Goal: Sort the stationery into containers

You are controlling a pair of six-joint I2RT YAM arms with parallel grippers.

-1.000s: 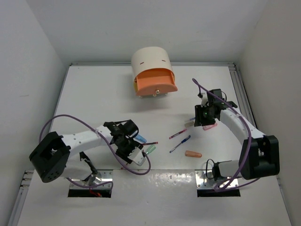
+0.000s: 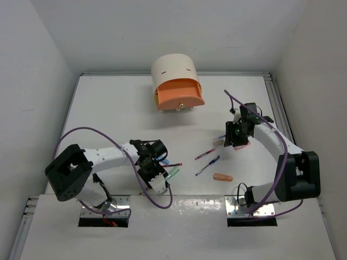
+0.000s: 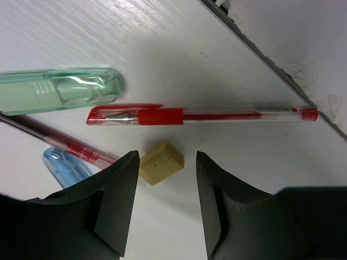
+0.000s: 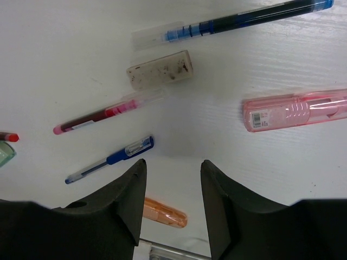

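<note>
My left gripper is open just above a yellow block (image 3: 161, 162). Around it lie a red gel pen (image 3: 217, 115), a green highlighter (image 3: 54, 89), a blue highlighter (image 3: 65, 167) and a second red pen (image 3: 38, 130). My right gripper is open over bare table among a blue pen (image 4: 108, 160), pink pen (image 4: 92, 117), eraser (image 4: 160, 70), pink highlighter (image 4: 295, 111), orange highlighter (image 4: 165, 213) and dark blue pen (image 4: 255, 18). The rounded container (image 2: 172, 65) with an orange drawer (image 2: 179, 98) stands at the back.
The table's front edge and metal rail (image 2: 250, 222) run close below the pens. The back left of the white table (image 2: 108, 97) is clear. Walls border the sides and back.
The left arm has shifted slightly rightward around the pens at front left. The right arm has barely moved.
</note>
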